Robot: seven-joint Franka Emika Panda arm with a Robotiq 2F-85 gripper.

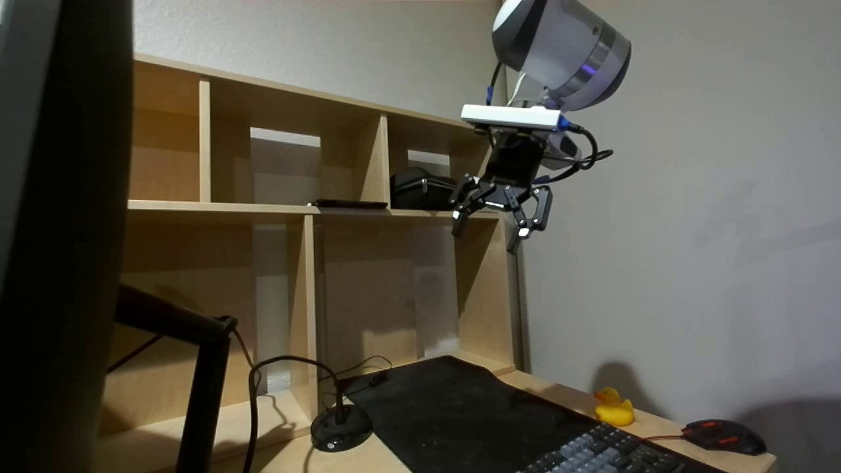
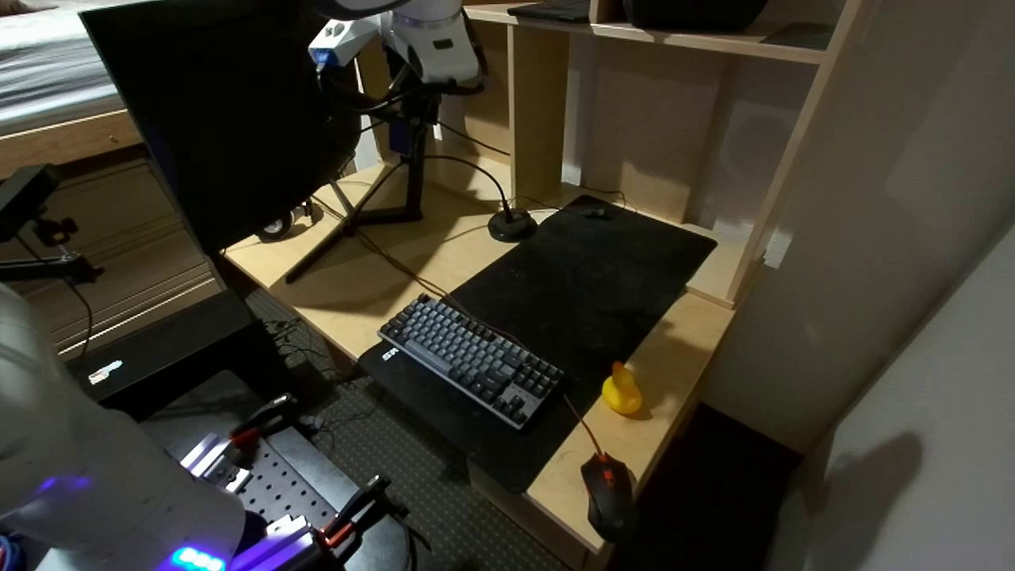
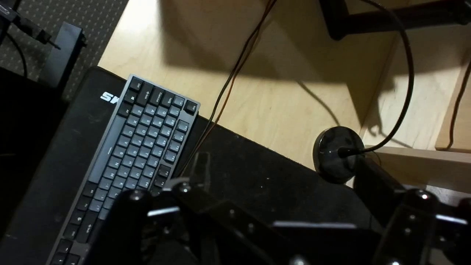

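Observation:
My gripper (image 1: 485, 236) hangs high above the desk in exterior view 1, tilted, its black fingers spread well apart with nothing between them. In the wrist view, one dark finger (image 3: 202, 170) shows near the keyboard and the other (image 3: 375, 185) near the round microphone base, with a wide gap between. Below lie a black desk mat (image 2: 609, 276), a grey and black keyboard (image 2: 471, 357), a yellow rubber duck (image 2: 622, 392) and a black mouse (image 2: 609, 495). All of them are well apart from the gripper. Its fingers are hard to make out in exterior view 2.
A wooden shelf (image 1: 236, 208) runs along the back, bearing a black case (image 1: 422, 190) and a flat dark object (image 1: 349, 204). The large monitor (image 2: 228, 114) and the gooseneck microphone (image 2: 511, 224) stand on the desk's left side. Much of the mat's far half is clear.

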